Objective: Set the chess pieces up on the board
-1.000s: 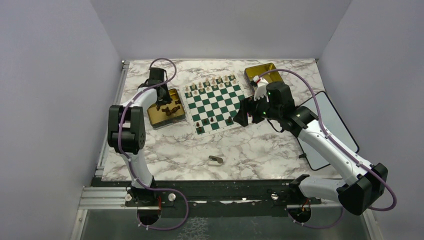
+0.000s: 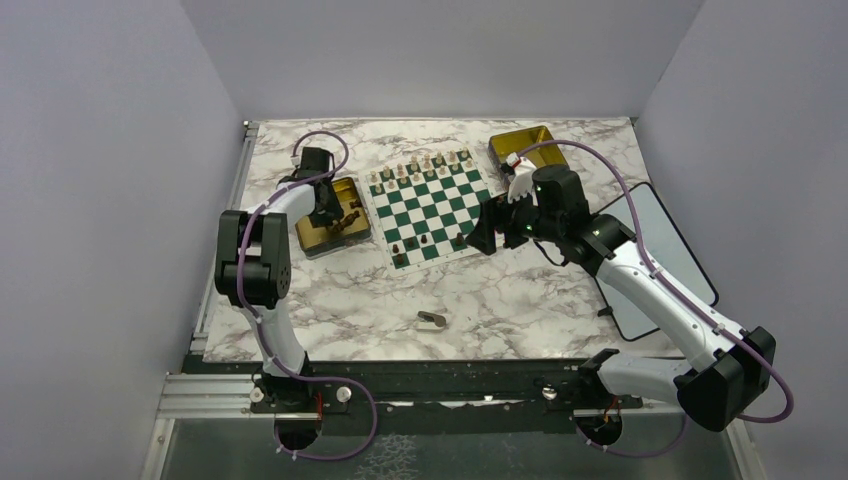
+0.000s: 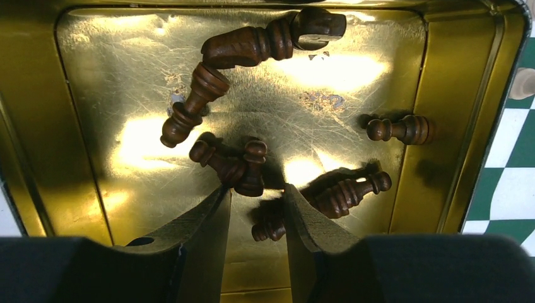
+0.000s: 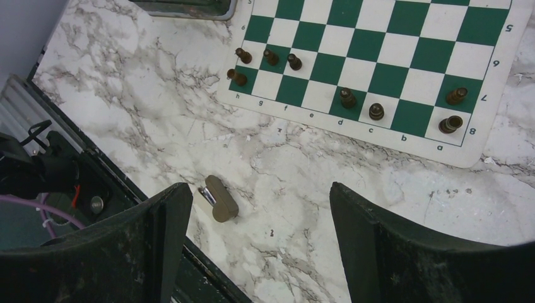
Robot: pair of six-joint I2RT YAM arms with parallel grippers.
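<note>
Several dark brown chess pieces lie tipped over in the gold tray [image 3: 467, 126]. Two pawns [image 3: 250, 180] touch at their bases, just beyond the fingertips of my left gripper, which stands part open. A long piece [image 3: 344, 197] lies by its right finger, and a lone pawn [image 3: 404, 129] lies to the right. A rook-like piece [image 3: 195, 101] and a knight [image 3: 318, 28] are farther up. My right gripper is open and empty, over the marble near the green-and-white board [image 4: 353, 44]. Brown pieces stand along that edge; light pieces [image 2: 420, 170] line the far side.
A second gold tray [image 2: 525, 138] stands at the back right, partly behind the right arm. A small brown-and-white object [image 4: 222, 199] lies on the front marble. A pale panel [image 2: 660, 260] lies at right. Marble in front of the board is mostly clear.
My left gripper has moved toward the front, over the middle of the tray, and now covers some pieces in the top view. The right arm and the board pieces look unmoved.
</note>
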